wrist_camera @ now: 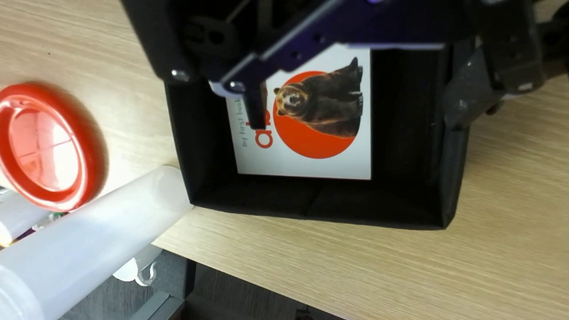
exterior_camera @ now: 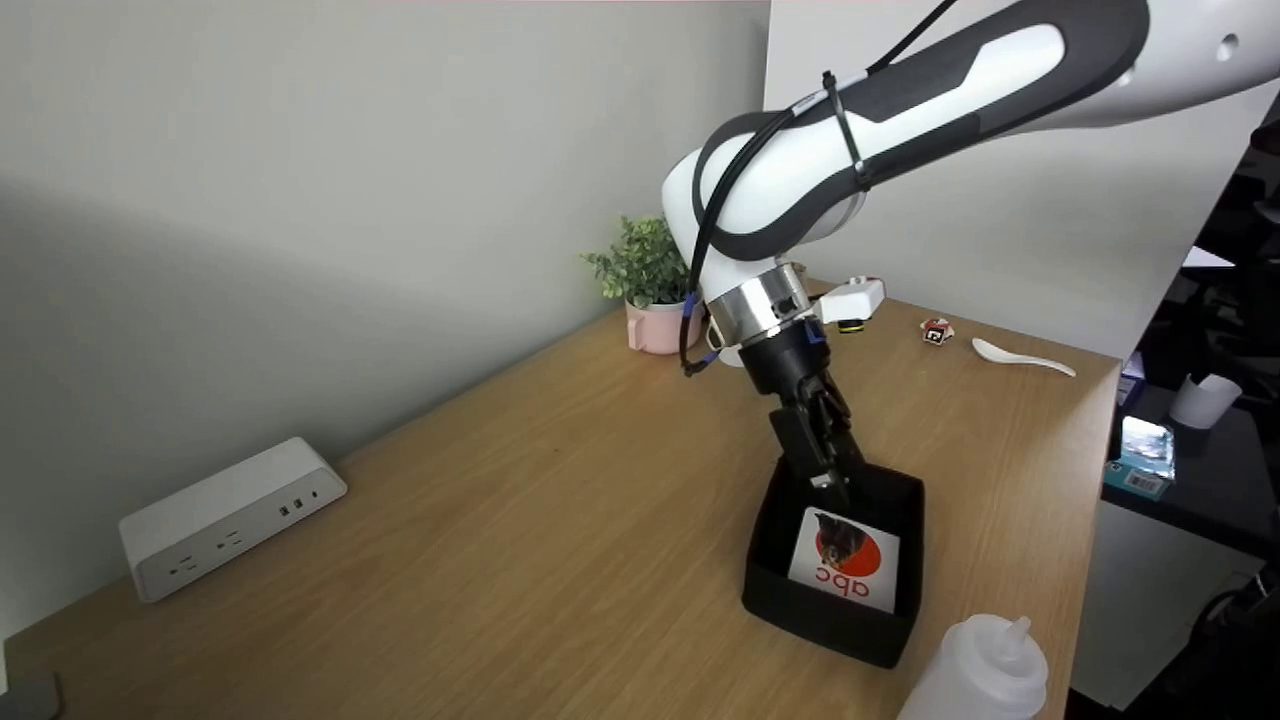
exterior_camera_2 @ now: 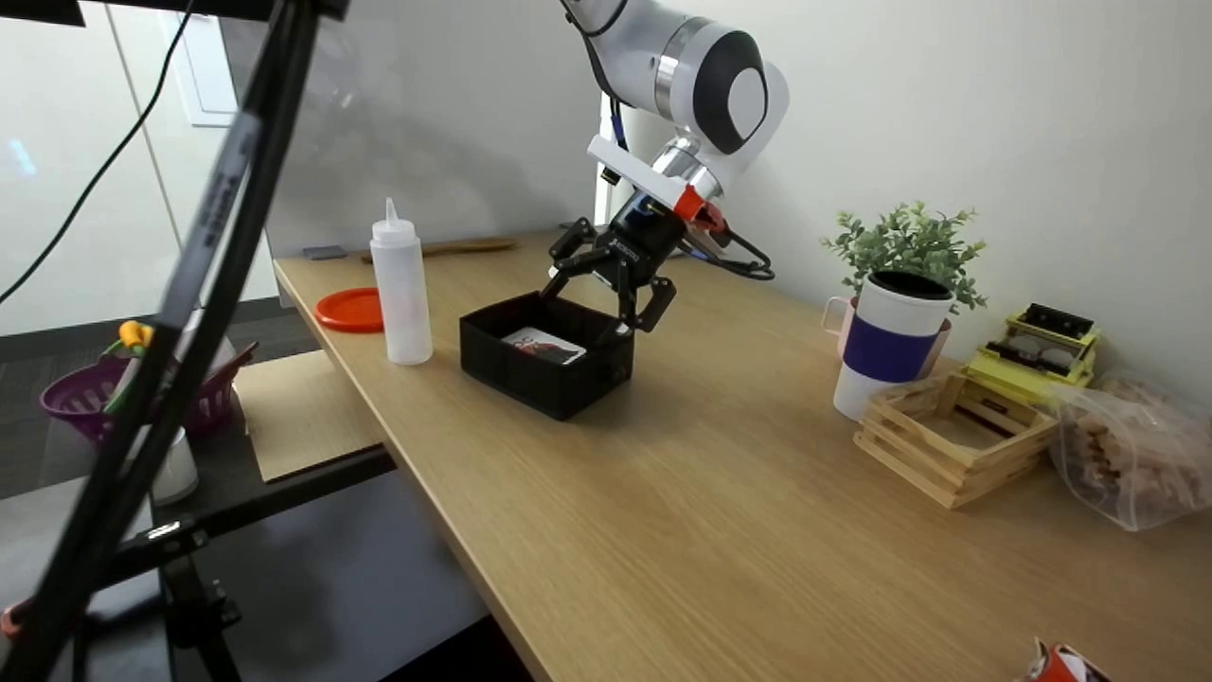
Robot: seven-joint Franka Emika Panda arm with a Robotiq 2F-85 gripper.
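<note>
A black open box (exterior_camera_2: 511,369) stands on the wooden table, and a white book (exterior_camera: 873,554) with a bear on a red circle lies flat inside it. My gripper (exterior_camera_2: 587,311) is at the box, tilted down, its fingers spread wide with nothing visible between them. In the wrist view one finger (wrist_camera: 257,106) hangs over the book's lettered edge. The other finger (wrist_camera: 469,90) is at the box's right wall; whether it touches is unclear. Parts of the gripper cover the upper part of the book and box.
A clear squeeze bottle (exterior_camera_2: 401,296) and a red round lid (exterior_camera_2: 348,309) stand beside the box near the table edge. A potted plant (exterior_camera: 648,264), a cup (exterior_camera_2: 892,341) and a wooden crate (exterior_camera_2: 954,438) are by the wall. Much of the table's middle is bare.
</note>
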